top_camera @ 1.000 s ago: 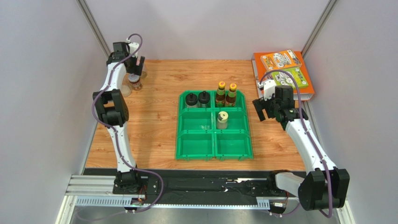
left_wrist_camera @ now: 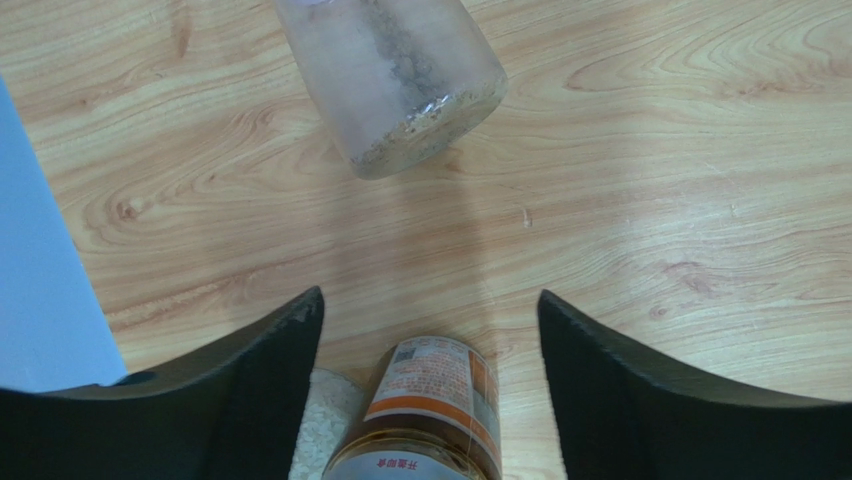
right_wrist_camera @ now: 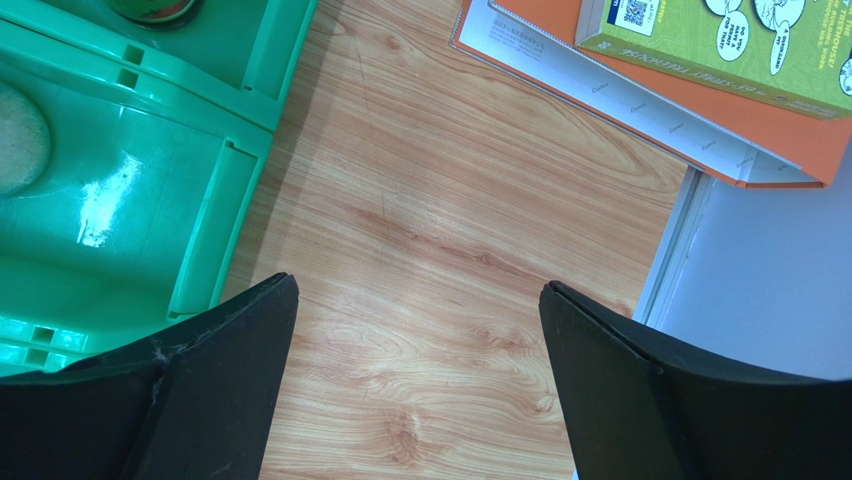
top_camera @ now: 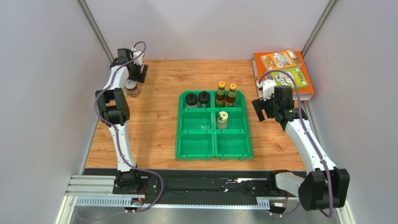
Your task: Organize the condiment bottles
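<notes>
My left gripper is open at the back left, low among jars: a clear jar (left_wrist_camera: 395, 90) ahead of its fingertips, a labelled jar (left_wrist_camera: 420, 390) below them, also seen from above (top_camera: 132, 89), and a pale container (left_wrist_camera: 325, 420) beside that. The green organizer (top_camera: 195, 144) holds two black-capped bottles (top_camera: 191, 100), two brown bottles (top_camera: 220, 98) in back compartments and a cream-capped jar (top_camera: 222, 121) in the middle right one. My right gripper is open over bare table right of the organizer.
An orange binder (right_wrist_camera: 760, 160) with boxes on it (top_camera: 280, 59) occupies the back right. Table is clear behind the organizer. Walls (top_camera: 56, 116) border the left, back and right.
My left gripper has moved slightly right and toward the front, over the left-side jars. The right arm is unchanged.
</notes>
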